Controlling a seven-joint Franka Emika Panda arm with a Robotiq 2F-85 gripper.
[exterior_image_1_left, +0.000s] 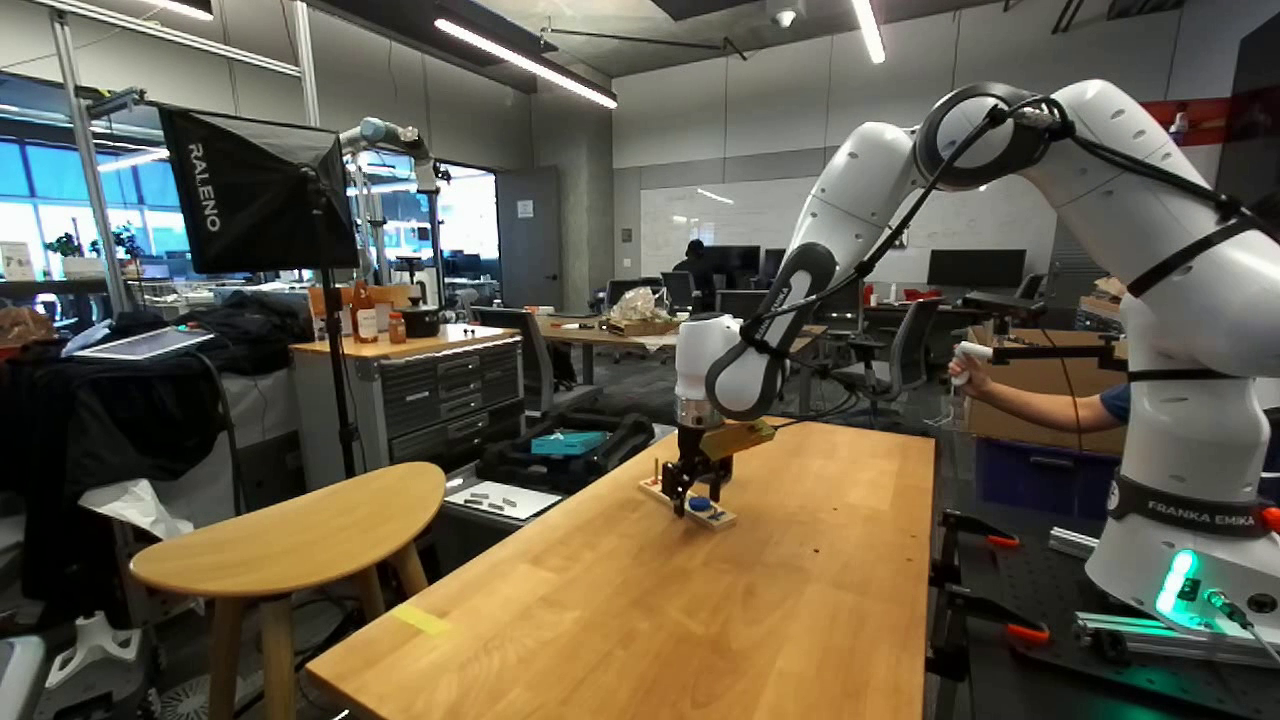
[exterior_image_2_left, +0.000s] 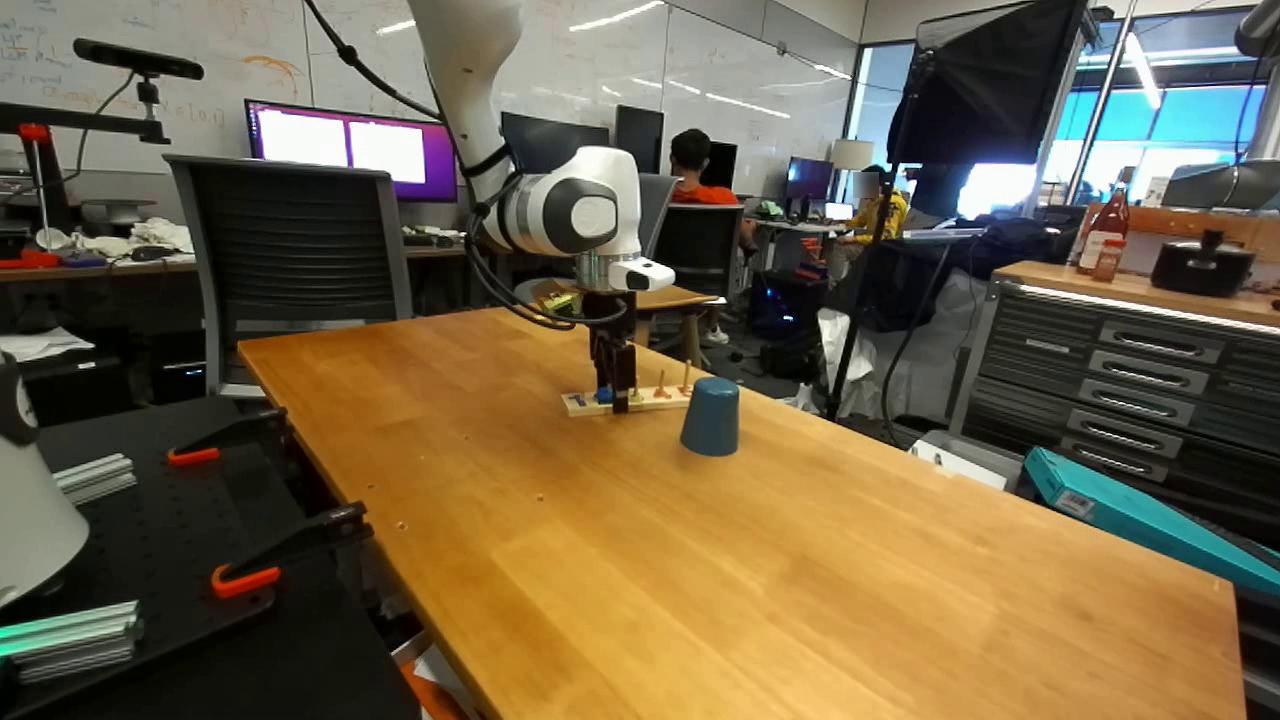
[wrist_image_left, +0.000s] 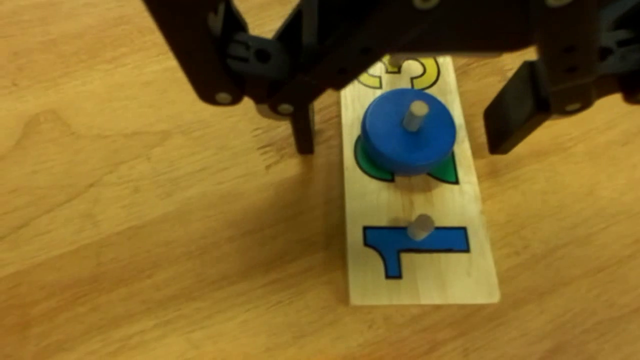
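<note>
A pale wooden number board (wrist_image_left: 420, 285) with upright pegs lies on the table. In the wrist view a blue disc (wrist_image_left: 396, 141) sits over the green 2, with a peg poking up through its centre. A bare peg (wrist_image_left: 421, 227) stands at the blue 1; the yellow 3 is partly hidden under my gripper. My gripper is over the board, its black fingers (wrist_image_left: 522, 111) spread on either side of the disc with gaps to both. In exterior view 2 the gripper (exterior_image_2_left: 619, 402) reaches down to the board, around the disc.
In exterior view 2 a blue-grey cup (exterior_image_2_left: 710, 418) stands upside down close to the board's far end. Most of the wooden table (exterior_image_1_left: 672, 612) is bare. Clamps (exterior_image_2_left: 294, 540) grip the table edge by the robot base.
</note>
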